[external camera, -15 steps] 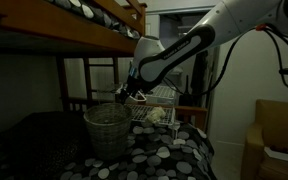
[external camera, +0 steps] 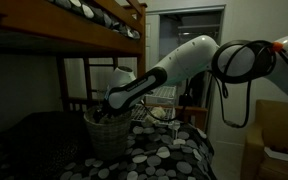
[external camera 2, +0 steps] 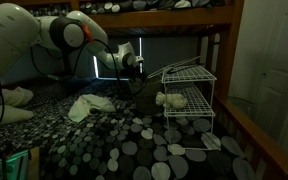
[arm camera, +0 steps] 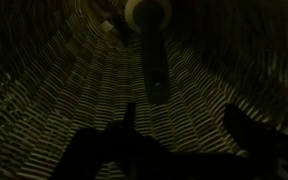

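A woven wicker basket [external camera: 109,140] stands on the polka-dot bedding, and its ribbed inner wall [arm camera: 89,75] fills the wrist view. Inside it, a dark-handled tool [arm camera: 155,70] with a round, tan top end lies near the upper middle; what it is exactly is too dim to tell. My gripper is open, its two dark fingers apart at the bottom of the wrist view, with the handle's lower end ahead of the gap and nothing held. From the side, the gripper [external camera: 104,108] is at the basket's mouth, its tips hidden by the rim.
A white wire rack [external camera 2: 189,100] with a pale plush-like item [external camera 2: 171,100] on it stands on the bedding. Crumpled white cloth [external camera 2: 92,106] lies nearby. An upper bunk [external camera: 69,25] overhangs the basket. A tan armchair [external camera: 274,140] stands at right.
The arm has come down and to the left, from above the basket's right rim to its mouth. The basket stays in place.
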